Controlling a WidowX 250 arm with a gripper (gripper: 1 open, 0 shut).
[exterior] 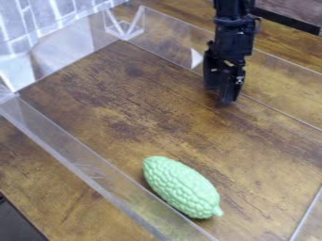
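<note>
A pale green, bumpy bitter melon toy (183,187) lies on the wooden floor of the clear-walled enclosure, near its front edge. The black gripper (223,80) hangs low at the back of the enclosure, far from the melon; its dark fingers are hard to make out, and nothing is visible held in them.
Clear plastic walls (60,145) surround the dark wooden surface (126,108). A white curtain or cloth (38,28) is at the back left. The middle and left of the floor are clear.
</note>
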